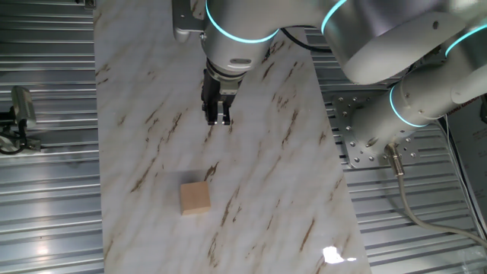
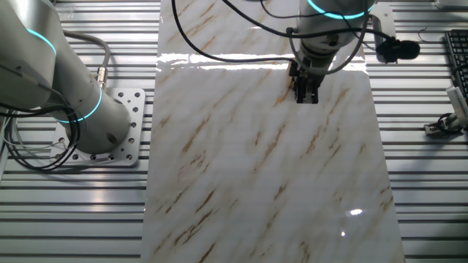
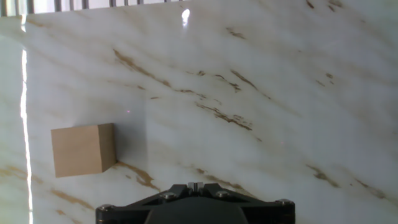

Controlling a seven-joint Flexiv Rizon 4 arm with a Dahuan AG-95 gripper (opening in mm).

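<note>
A plain wooden block (image 1: 195, 198) sits on the marble-patterned table, below the gripper in exterior view 1. In the wrist view the block (image 3: 78, 151) is at the left, well to the side of the fingers. My gripper (image 1: 218, 122) hangs over the table, apart from the block. Its black fingers meet at the bottom centre of the wrist view, so the gripper looks shut, with nothing showing between the fingertips. Exterior view 2 has the gripper (image 2: 307, 101) near its top; the block is not visible there.
The marble-patterned table (image 1: 266, 205) is otherwise bare, with broad free room around the block. Ribbed metal flooring (image 1: 49, 190) borders it. The arm's base plate (image 2: 130, 131) stands beside one long edge. A small device (image 1: 21, 106) is on the opposite side.
</note>
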